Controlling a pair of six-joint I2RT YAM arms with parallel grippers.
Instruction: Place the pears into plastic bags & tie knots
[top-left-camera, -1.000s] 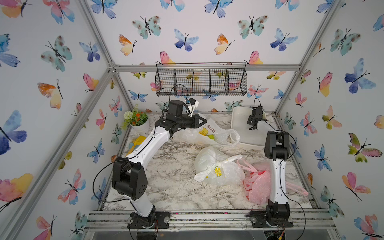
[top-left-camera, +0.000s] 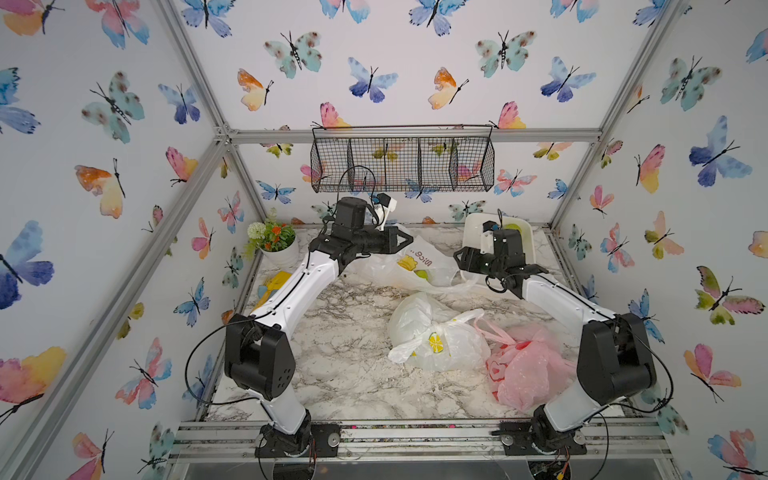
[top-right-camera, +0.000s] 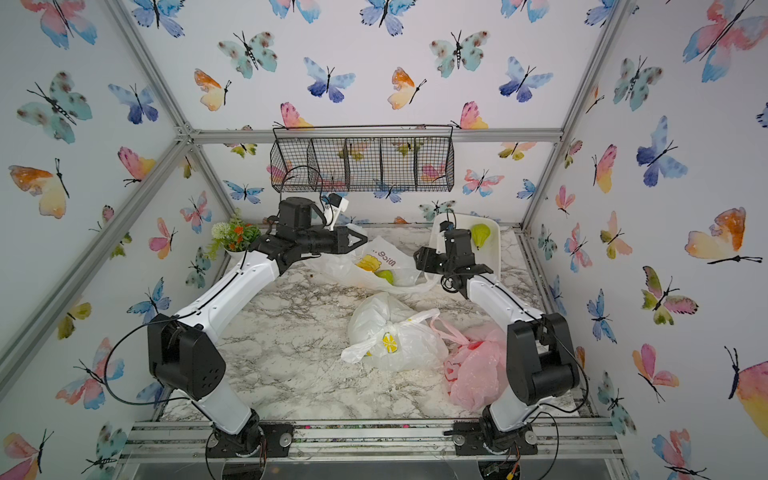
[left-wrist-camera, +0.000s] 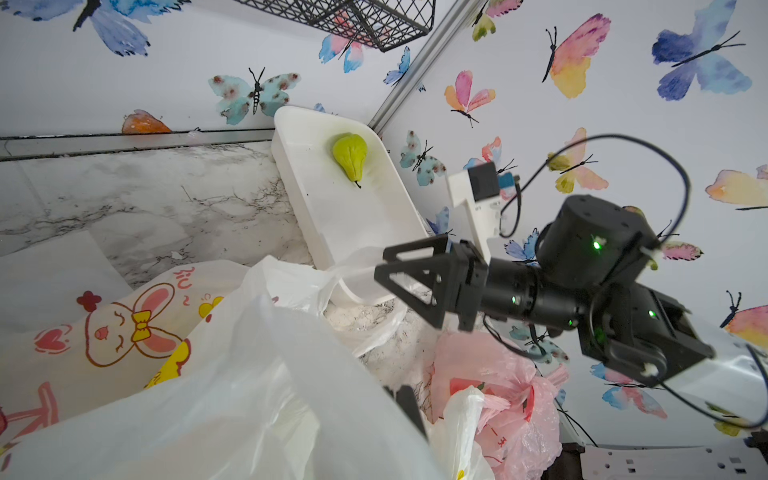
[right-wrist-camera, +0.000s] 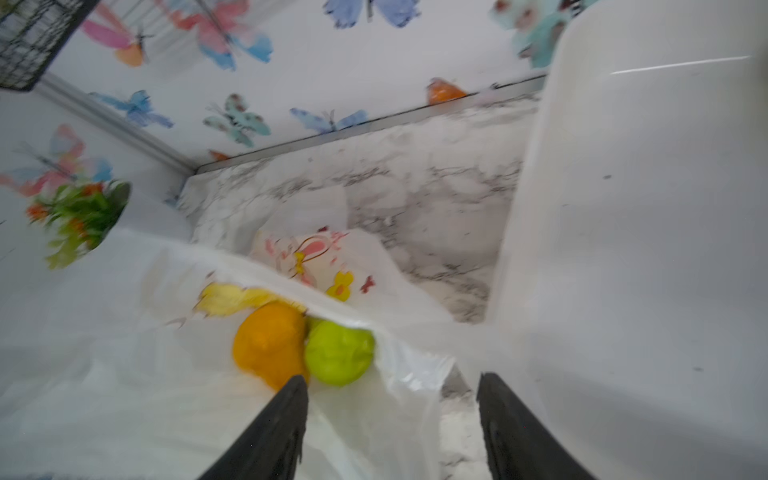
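A white printed plastic bag (top-left-camera: 376, 272) lies open at the back middle, holding a green pear (right-wrist-camera: 340, 352) and an orange-yellow fruit (right-wrist-camera: 270, 344). My left gripper (top-left-camera: 406, 238) is shut on the bag's raised rim; plastic covers most of its fingers in the left wrist view. My right gripper stands open in front of the bag's mouth, between it and the tray, with no fruit between its fingers. The bag's near edge and handle pass behind those fingers; contact is unclear. Another green pear (left-wrist-camera: 350, 157) rests in the white tray (left-wrist-camera: 320, 216).
A knotted white bag (top-left-camera: 432, 336) sits at the table's middle, touching a pink bag (top-left-camera: 524, 372) on the right. A flower pot (top-left-camera: 280, 252) and a yellow object (top-left-camera: 273, 285) stand at the left. The front-left table is clear.
My right arm has swung left from over the tray to the bag's handle side. The pink bag's handle has not shifted. The left arm is almost still.
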